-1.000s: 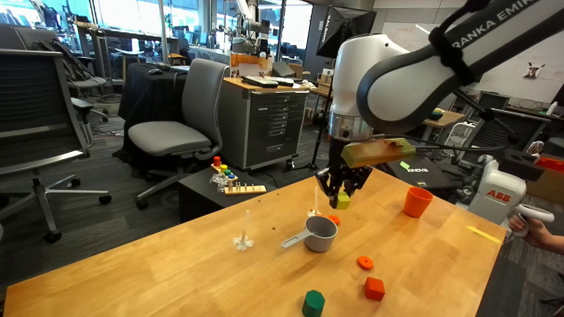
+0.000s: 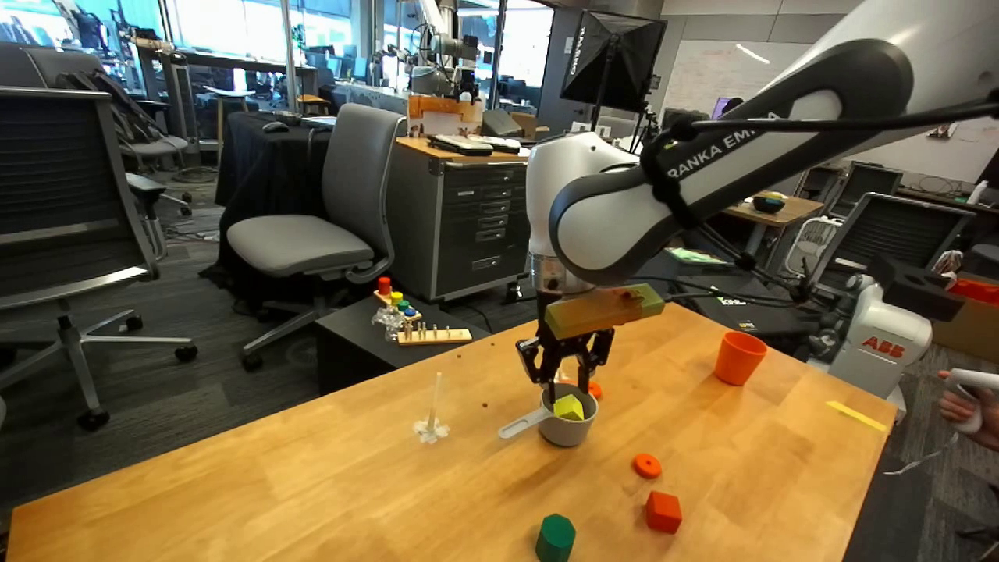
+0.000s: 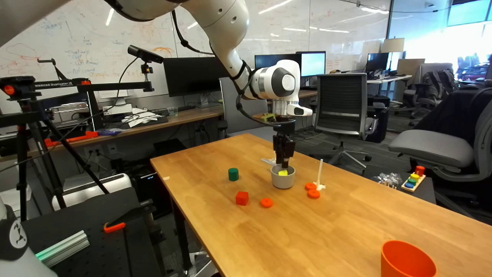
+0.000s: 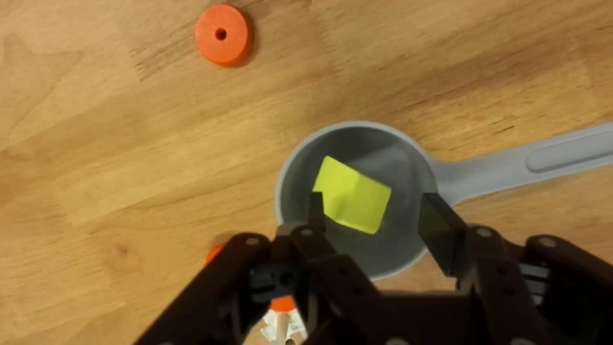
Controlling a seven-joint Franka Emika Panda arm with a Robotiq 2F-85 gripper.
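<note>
A yellow block [image 4: 357,195] rests inside the grey measuring cup [image 4: 373,126], tilted, its left edge meeting the left finger in the wrist view. My gripper is over the cup with its fingers parted and nothing gripped. One finger [image 4: 439,230] is near the handle side, the other lies over the cup's opposite side. Exterior view 1 shows the gripper [image 2: 568,389] with its fingertips down at the cup [image 2: 567,432] and the yellow block [image 2: 568,407] between them. From the other side, the block [image 3: 282,173] shows just below the cup's rim.
Orange discs [image 3: 266,202], a red cube [image 2: 663,512] and a green prism [image 2: 556,538] lie around the cup. A white peg [image 3: 319,173] stands near it. An orange cup [image 2: 740,357] is farther off. Much of the table's left side in exterior view 1 is clear.
In exterior view 1 the gripper has moved left and down to the grey cup. The yellow block, held in the fingers before, now sits in the cup, and the fingers have parted.
</note>
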